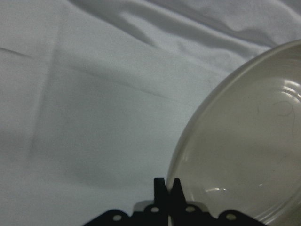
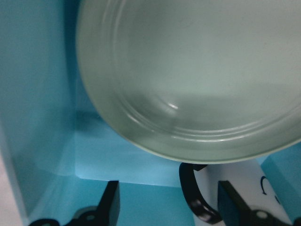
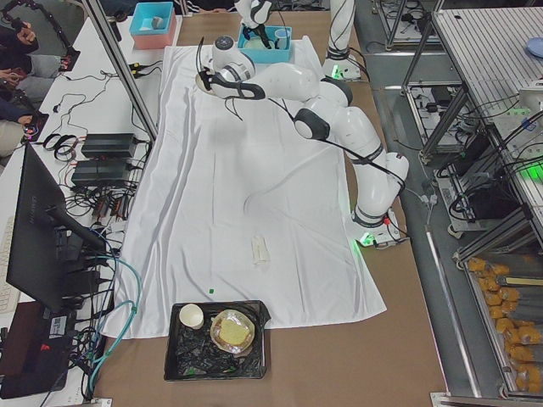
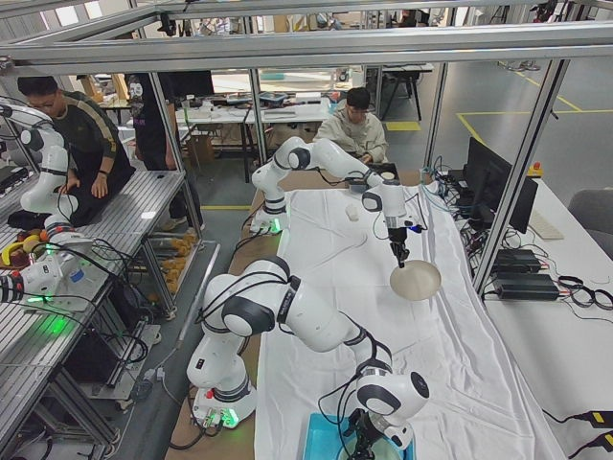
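A beige plate [image 4: 415, 280] is in the camera right view, with my left gripper [image 4: 399, 261] at its far edge. In the left wrist view, my left gripper is shut on that plate's rim [image 1: 193, 132]. My right gripper stands open inside a blue bin [image 2: 37, 108], just beside a pale round plate [image 2: 193, 70] that lies in it. A white item with a black band [image 2: 237, 183] is beneath this plate, only partly visible.
A black tray [image 3: 182, 365] with a cup [image 3: 191, 315] and a bowl of something yellow [image 3: 233, 335] is at the other end of the table. The middle of the white cloth [image 3: 221, 195] is mostly clear. A monitor [image 3: 47, 233] stands on the side table.
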